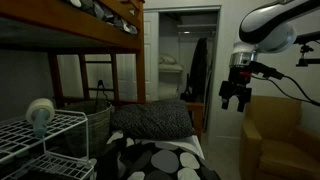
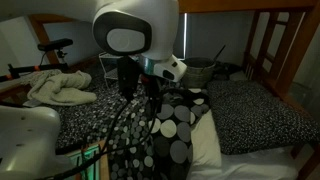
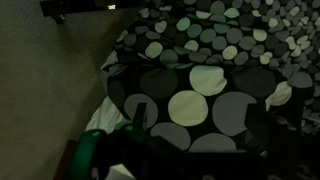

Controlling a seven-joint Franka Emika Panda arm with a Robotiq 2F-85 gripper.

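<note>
A black blanket with grey and white dots (image 1: 165,160) covers the bed; it also fills much of the wrist view, where the dotted cloth (image 3: 188,107) lies rumpled below me. My gripper (image 1: 235,101) hangs high in the air at the right, apart from the bedding. It stands open, with its dark fingers at the bottom of the wrist view and nothing visibly held. White sheet (image 2: 206,150) shows beside the blanket. A dark speckled pillow (image 1: 153,121) rests at the bed's far end.
Wooden bunk framing and an upper bunk (image 1: 75,28) overhang the bed. A wire rack (image 1: 62,130) bearing a pale roll (image 1: 40,108) stands left, near a woven basket (image 1: 92,125). A brown armchair (image 1: 278,145) sits right. Bare floor (image 3: 50,90) lies beside the bed.
</note>
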